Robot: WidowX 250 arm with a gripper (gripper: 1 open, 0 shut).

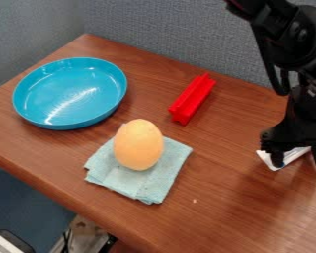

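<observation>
My black gripper (292, 148) is low at the right edge of the table, over a white object (276, 160) that is mostly hidden beneath it. I cannot tell whether the fingers are open or shut on it. An orange egg-shaped object (138, 143) stands on a folded pale blue cloth (151, 185) in the middle front. A red bar (192, 98) lies behind it, and a blue plate (71, 91) sits at the back left.
The wooden table (220, 208) is clear in the front right and between the red bar and the arm. Grey panels line the back. The table's left edge drops to the floor.
</observation>
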